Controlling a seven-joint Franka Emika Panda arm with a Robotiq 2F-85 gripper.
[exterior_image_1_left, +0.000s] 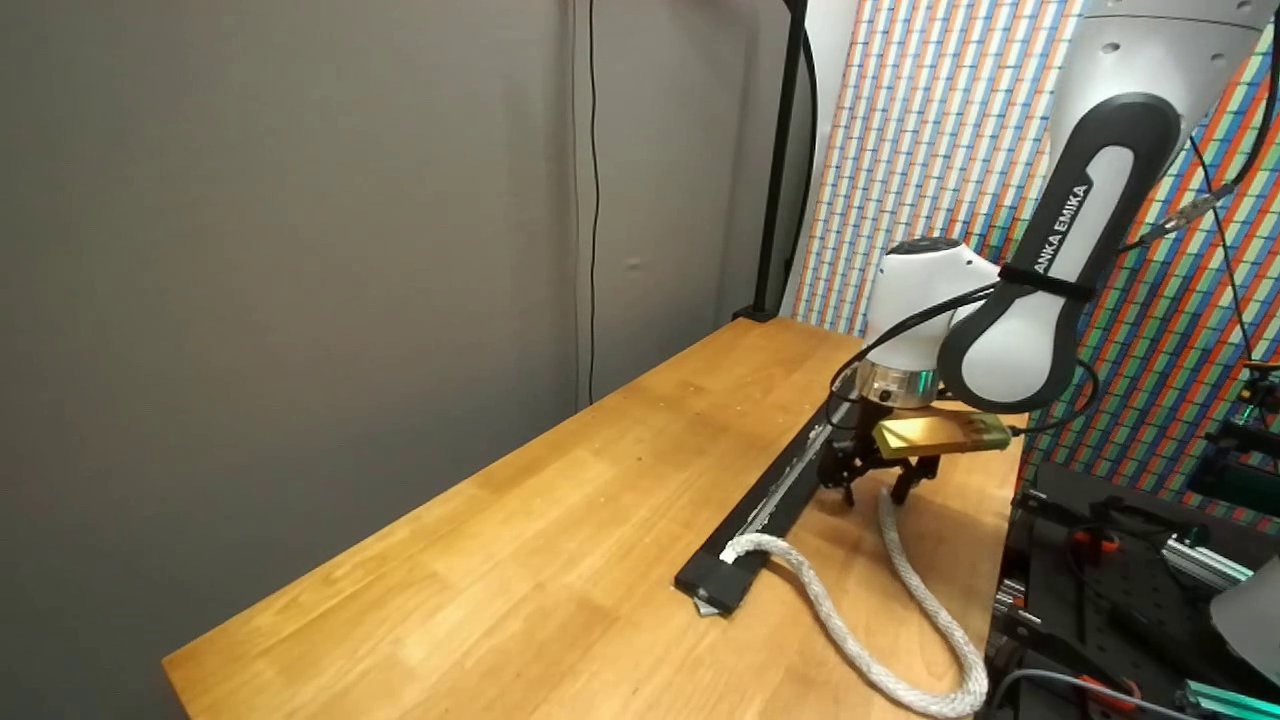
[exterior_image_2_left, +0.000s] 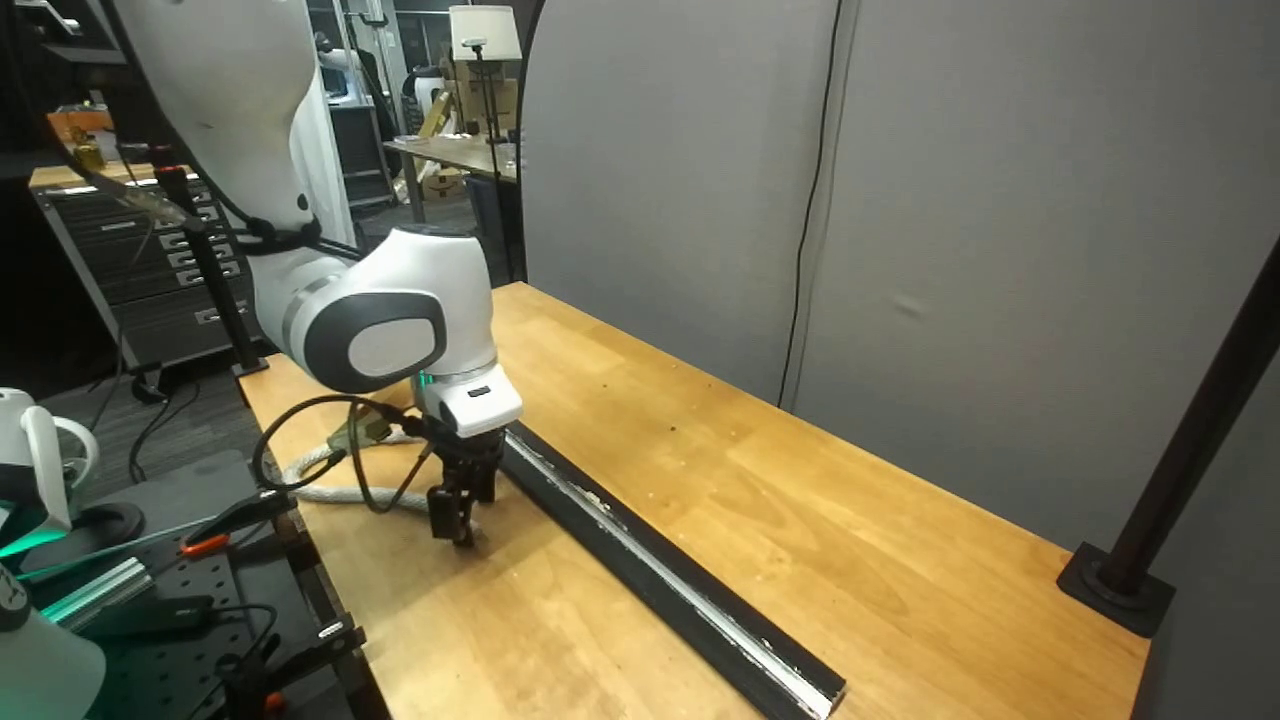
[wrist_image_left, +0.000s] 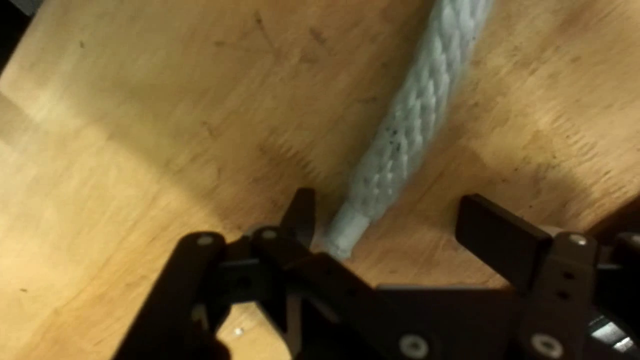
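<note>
A grey-white braided rope (exterior_image_1_left: 831, 610) curves over the wooden table. One of its ends lies on the near end of a long black bar (exterior_image_1_left: 801, 476) with a pale strip along its top. In the wrist view the rope's other end (wrist_image_left: 391, 155), finished with a smooth tip, lies between my gripper's (wrist_image_left: 384, 222) two fingers, closer to the left one. Bare wood shows between the rope and the right finger. My gripper is part open and low over the table, to the right of the bar in exterior view 1.
The table (exterior_image_1_left: 528, 528) is clear to the left of the bar. A black pole on a base (exterior_image_2_left: 1118, 584) stands at a table corner. A dark bench with tools (exterior_image_2_left: 180, 600) adjoins the table's edge. A looped cable (exterior_image_2_left: 300, 412) hangs off my wrist.
</note>
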